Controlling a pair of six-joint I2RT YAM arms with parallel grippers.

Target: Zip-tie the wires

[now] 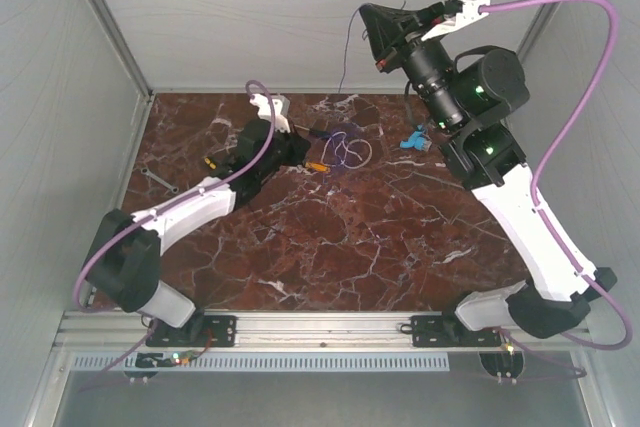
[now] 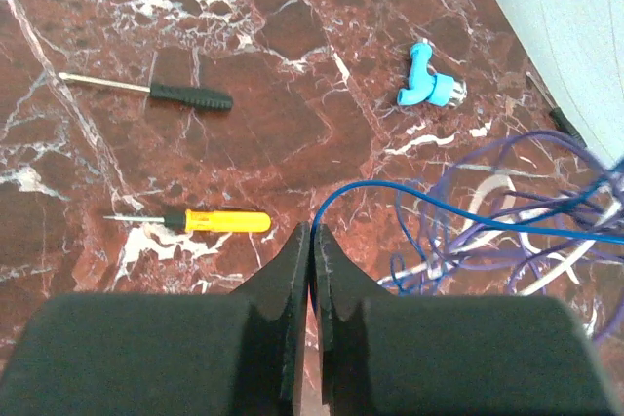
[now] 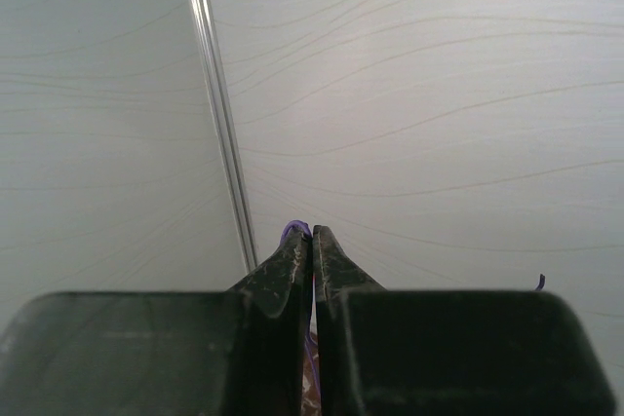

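Observation:
A tangle of blue, purple and white wires [image 1: 350, 152] lies near the middle of the marble table. My left gripper is shut on a blue wire [image 2: 400, 185] that runs from its fingertips into the tangle at the right of the left wrist view. My right gripper is raised high at the back right, shut with a thin purple wire [image 3: 292, 227] at its fingertips; in the top view a strand hangs from it down toward the table.
A black screwdriver [image 2: 190, 96], a yellow screwdriver [image 2: 224, 221] and a light blue pipe fitting [image 2: 419, 80] lie on the table [image 1: 300, 247]. A wrench [image 1: 160, 179] is at the left. The front of the table is clear.

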